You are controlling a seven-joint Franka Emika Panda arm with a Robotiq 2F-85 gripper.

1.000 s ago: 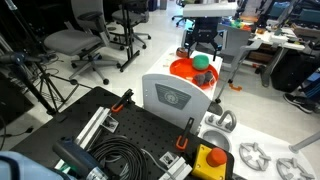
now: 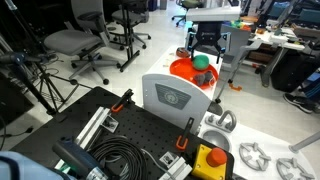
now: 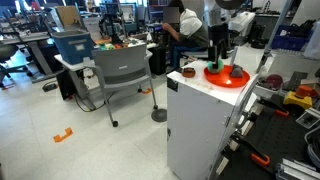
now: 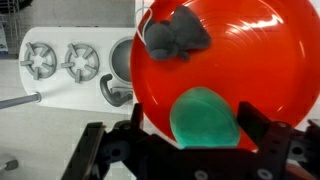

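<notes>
A red plate (image 2: 181, 68) rests on the white counter behind the upright grey-white panel. On it are a round green object (image 2: 201, 62) and a grey toy mouse (image 2: 204, 77). My gripper (image 2: 206, 53) points down over the green object, fingers wide apart. In the wrist view the green object (image 4: 203, 119) lies between the two dark fingers, closer to the right one (image 4: 262, 135); whether either touches it, I cannot tell. The mouse (image 4: 176, 35) sits farther up on the plate (image 4: 240, 60), clear of both fingers.
Beside the plate stands a small brown item (image 3: 188, 72). A sink (image 2: 215, 137) with a faucet and stove burners (image 2: 252, 156) lie along the counter. An orange-and-yellow block (image 2: 211, 162) is at the front. The grey-white panel (image 2: 173, 100) rises beside the plate.
My gripper has come down a little toward the green object, its fingers still apart. The plate, mouse and green object look unmoved.
</notes>
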